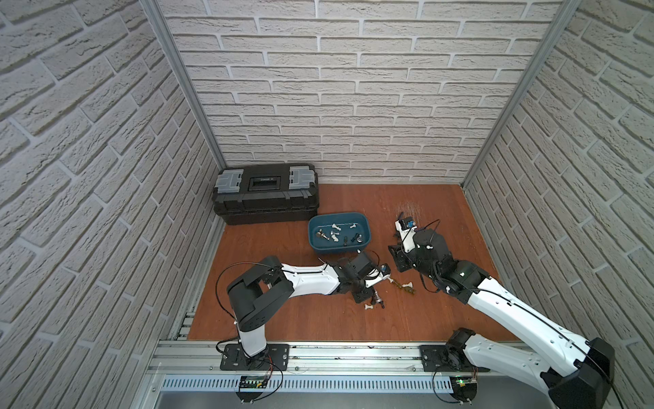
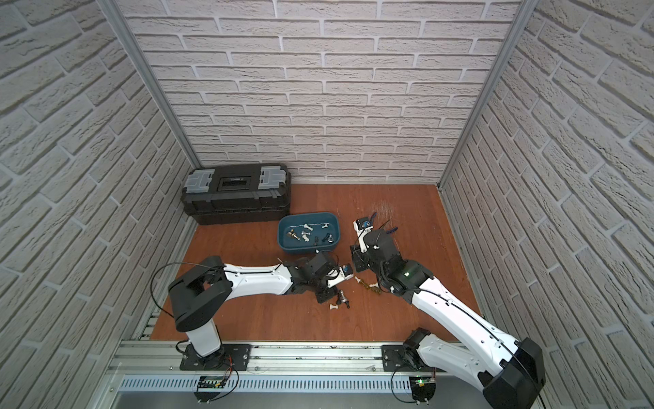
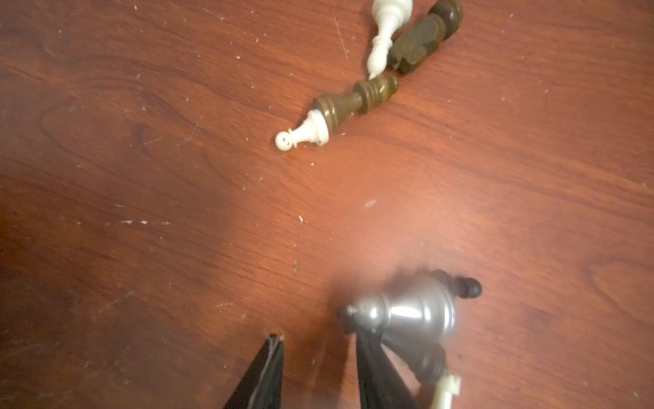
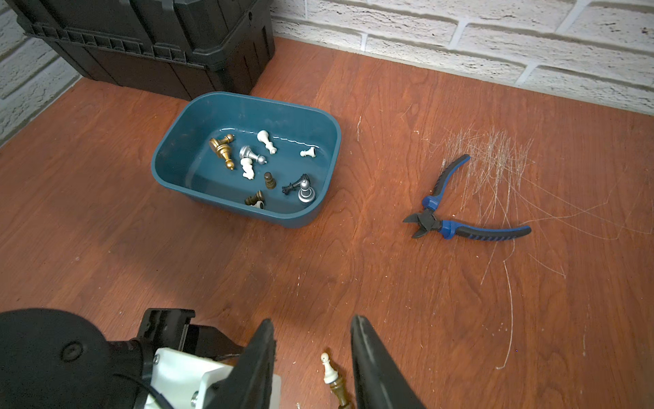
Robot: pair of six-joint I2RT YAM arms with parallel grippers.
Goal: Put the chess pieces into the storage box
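Observation:
In the left wrist view, my left gripper hangs low, part open, beside a blurred silver piece [image 3: 408,313] at its right finger; dark and cream pieces lie under or beside that one. A white pawn [image 3: 303,131], bronze pieces [image 3: 422,41] and a longer white piece [image 3: 387,27] lie farther off on the wood. The teal box [image 4: 170,170] holds several chess pieces, seen in the right wrist view. My right gripper is raised and open, with nothing held, above the table right of the left one.
A black toolbox [image 1: 265,204] stands behind the box at the back left. Blue-handled cutters [image 4: 483,231] and loose fine strands lie at the back right. The table's left front is clear.

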